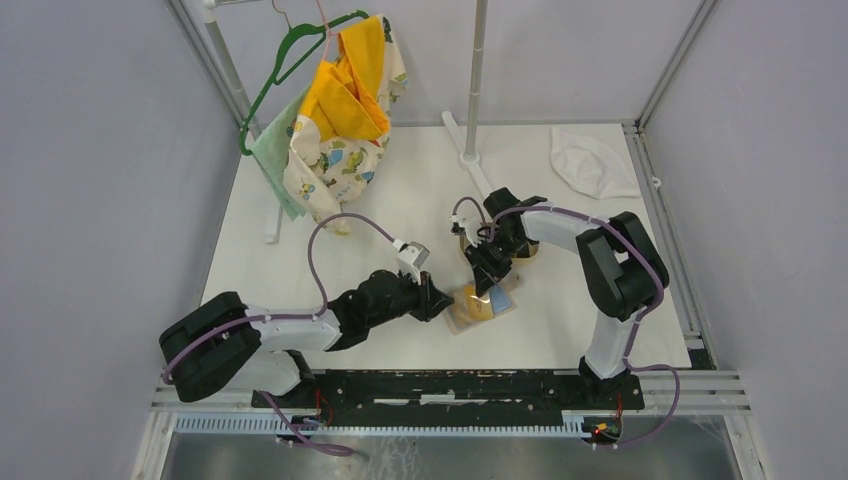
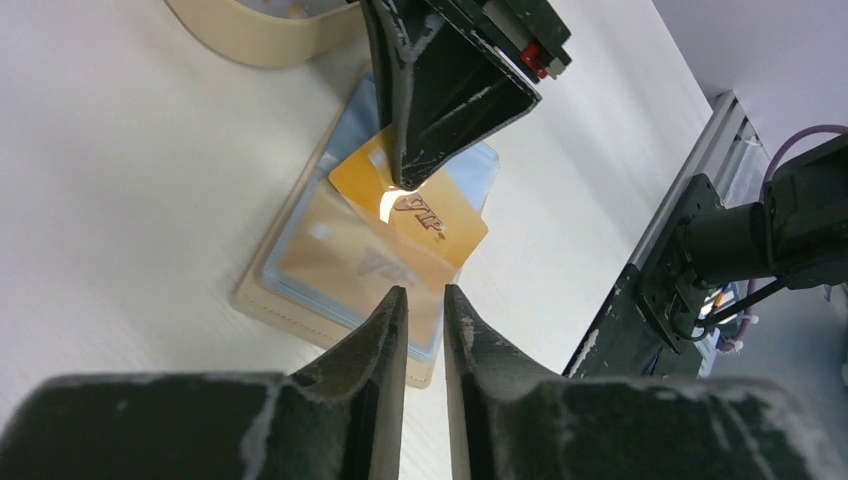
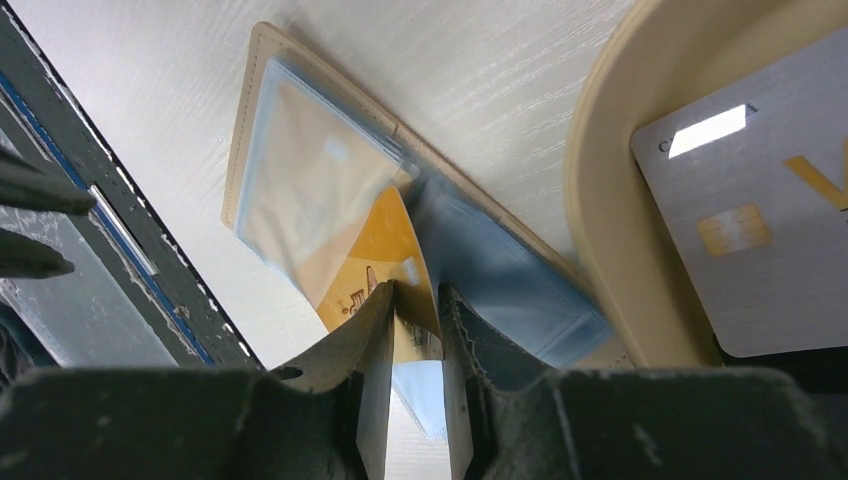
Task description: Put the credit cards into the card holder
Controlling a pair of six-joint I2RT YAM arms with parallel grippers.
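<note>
The card holder [image 1: 462, 318], beige with clear pockets and a blue section, lies spread open on the table. A gold VIP card [image 2: 440, 222] rests slantwise on it, tilted against the clear pocket; how far its edge goes under the plastic I cannot tell. My right gripper stands at the card's upper edge, its fingers a narrow gap apart on either side of the gold card. Just left of the holder is my left gripper [image 1: 438, 303], part open and empty, fingertips [image 2: 397, 300] pointing toward it.
A beige round container [image 3: 610, 190] next to the holder contains a grey card [image 3: 770, 210]. At the back left, clothes [image 1: 345, 120] hang from a rack. A white cloth [image 1: 592, 165] lies back right. The table's left side is clear.
</note>
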